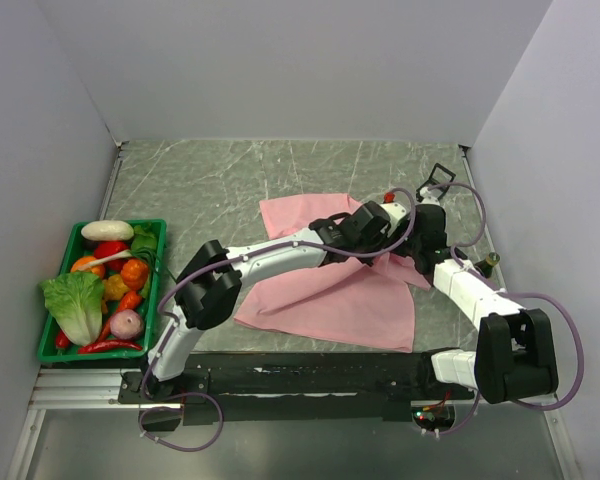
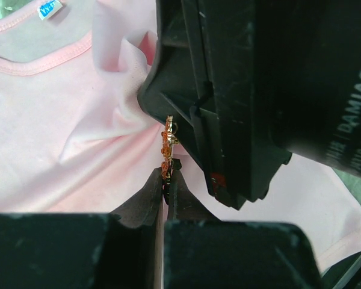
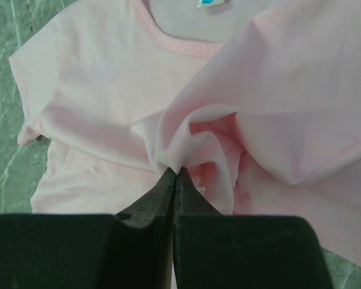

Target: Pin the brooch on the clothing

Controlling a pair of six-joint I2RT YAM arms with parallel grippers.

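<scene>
A pink shirt [image 1: 340, 310] lies spread on the table, its cloth bunched up near the neckline under both arms. In the left wrist view, my left gripper is shut on the brooch [image 2: 167, 147], an orange and gold piece seen edge-on against the shirt. The black body of the right arm crowds close beside it. My right gripper is shut at a raised fold of the shirt [image 3: 195, 135], with pink cloth gathered at its fingertips. Whether the brooch's pin passes through the cloth is hidden.
A green basket of vegetables [image 1: 157, 300] stands at the far left. A black-framed object [image 1: 437, 178] and a small dark bottle-like item [image 1: 488, 264] sit near the right wall. The back of the marble table [image 1: 220, 170] is clear.
</scene>
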